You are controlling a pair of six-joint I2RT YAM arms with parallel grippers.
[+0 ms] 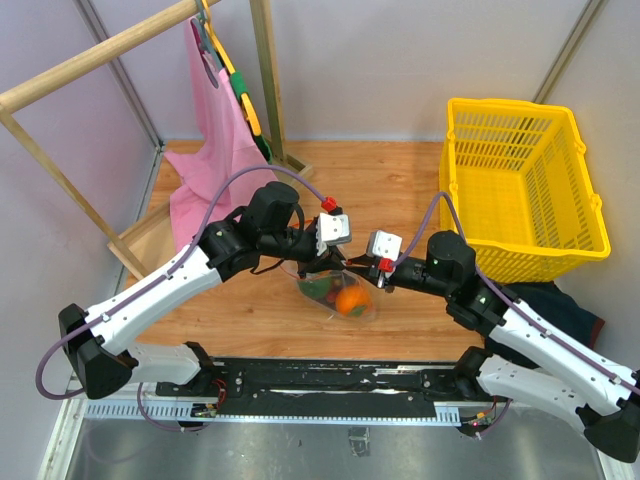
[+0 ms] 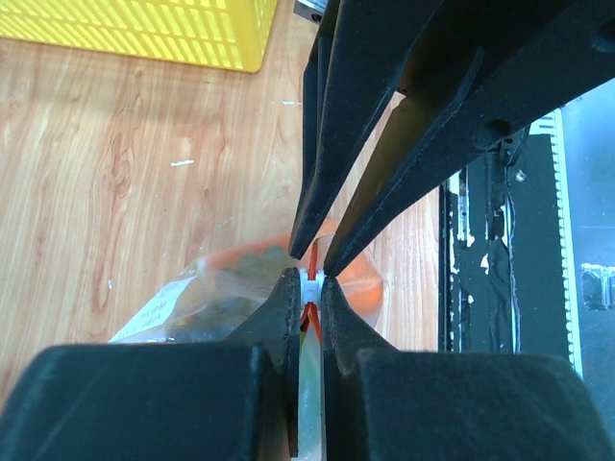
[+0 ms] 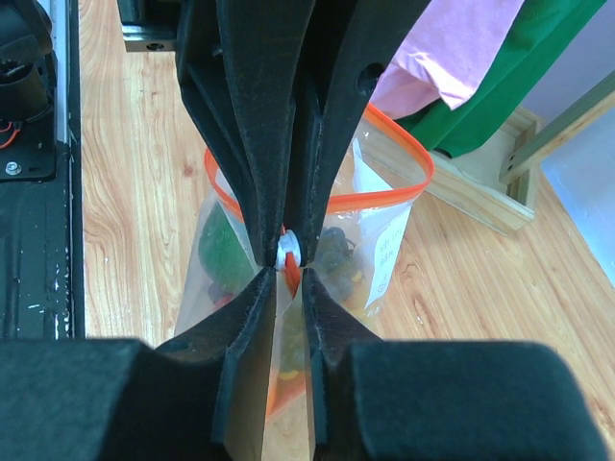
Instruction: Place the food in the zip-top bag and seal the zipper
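The clear zip top bag (image 3: 202,279) stands on the table with its orange-edged mouth gaping in the right wrist view. Inside are an orange (image 1: 352,299), a green item (image 3: 223,252) and dark grapes (image 3: 335,257). My left gripper is shut on the small white zipper slider (image 2: 310,289). Facing it closely, my right gripper is shut with the thin orange zipper strip (image 3: 292,273) between its fingertips, just beside the slider. From above, the arms hide most of the bag's mouth.
A yellow basket (image 1: 525,250) stands at the right, with dark cloth (image 1: 550,315) in front of it. A wooden frame (image 1: 100,45) with pink cloth (image 1: 215,150) hanging from it rises at the left. Bare table lies behind the grippers.
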